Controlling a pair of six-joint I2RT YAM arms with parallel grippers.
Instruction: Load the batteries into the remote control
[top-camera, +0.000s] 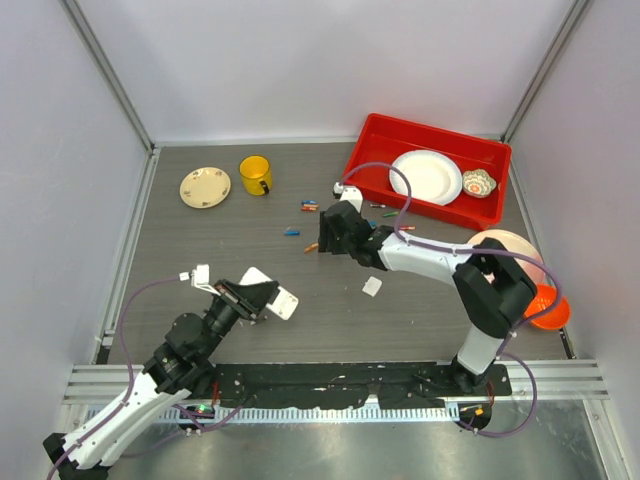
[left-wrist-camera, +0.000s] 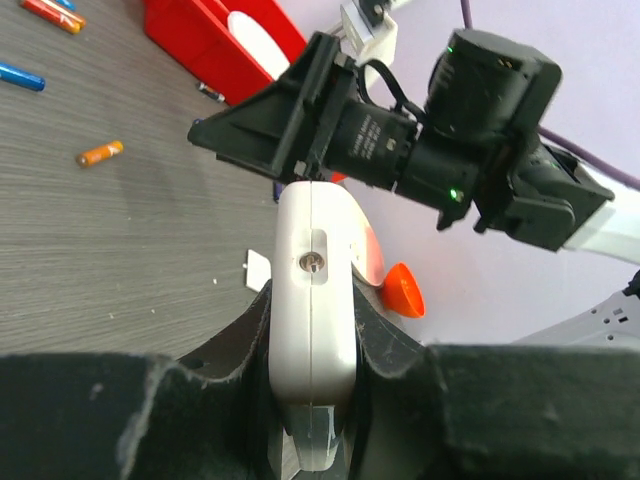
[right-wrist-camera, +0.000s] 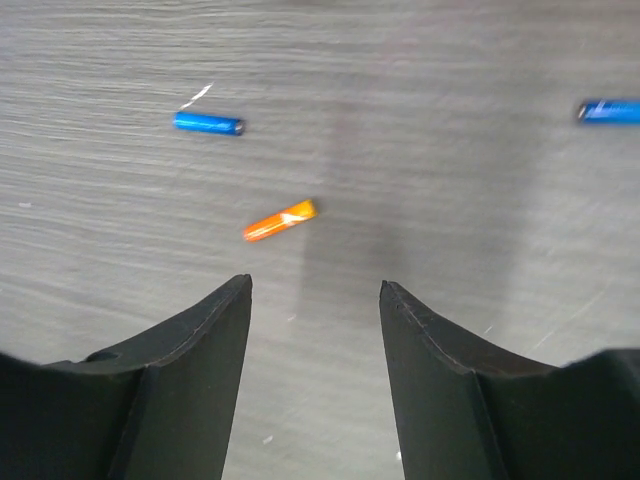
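Observation:
The white remote is held by my left gripper, shut on it; in the left wrist view it stands end-on between the fingers. My right gripper hangs over the table, part open with nothing between its fingers. Ahead of it lie an orange battery, a blue battery and another blue battery. More batteries lie farther back.
A red tray with plate and bowl fills the back right. A yellow mug and small plate stand back left. Orange bowl and white card are at right.

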